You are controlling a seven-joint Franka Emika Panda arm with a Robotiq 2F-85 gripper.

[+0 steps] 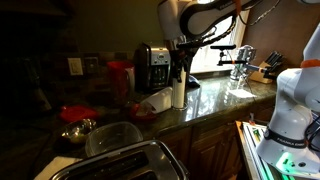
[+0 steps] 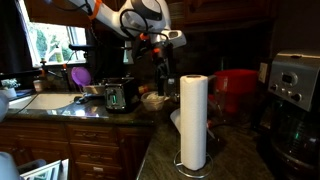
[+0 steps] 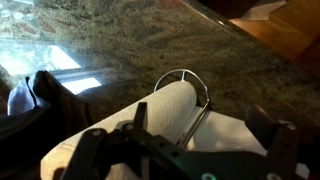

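Observation:
A white paper towel roll (image 2: 194, 122) stands upright on its wire holder (image 2: 193, 170) on the dark counter. In exterior view 1 the same roll (image 1: 179, 94) is beside the coffee maker, partly hidden by the arm. My gripper is open, with its two dark fingertips apart at the bottom of the wrist view. Below it in that view the roll (image 3: 160, 112) stretches away towards the holder's wire ring (image 3: 190, 76). Exterior view 1 shows the hand over the roll, pointing downward. No contact between fingers and roll can be made out.
A silver coffee maker (image 1: 156, 68) and a red canister (image 1: 119, 76) stand behind the roll. Left of it are a clear glass bowl (image 1: 114, 137) and a metal bowl (image 1: 77, 131). A coffee maker (image 2: 294, 105) occupies the right of exterior view 2.

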